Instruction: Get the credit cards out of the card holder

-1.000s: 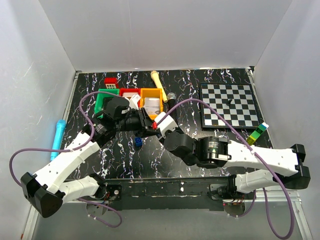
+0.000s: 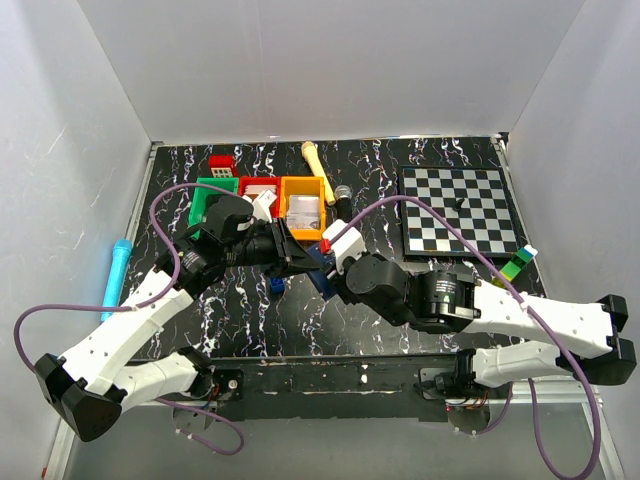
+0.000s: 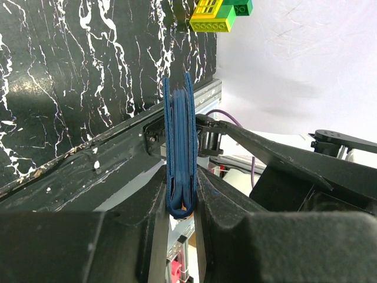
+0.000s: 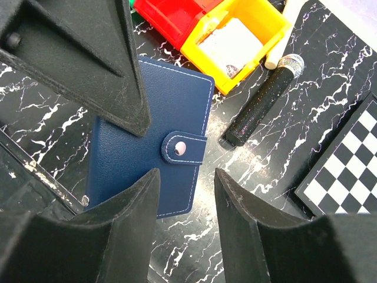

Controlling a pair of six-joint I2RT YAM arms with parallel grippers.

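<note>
My left gripper is shut on a dark blue card holder, which stands on edge above the table in the left wrist view. Several thin layers show between its two covers; no card can be made out clearly. In the right wrist view, the holder's face has white stitching, and a strap with a silver snap lies flat over its right edge. The right gripper is open, its fingertips near that strap; whether they touch the holder cannot be told. From above, both arms partly cover the holder.
Behind the grippers stand green, red and yellow bins. A black microphone lies close by, with a chessboard farther right. A small blue object rests below the left gripper. The front middle table is clear.
The right gripper has shifted a little to the right, uncovering more of the card holder from above. The left arm has moved slightly, still with the holder in its grip.
</note>
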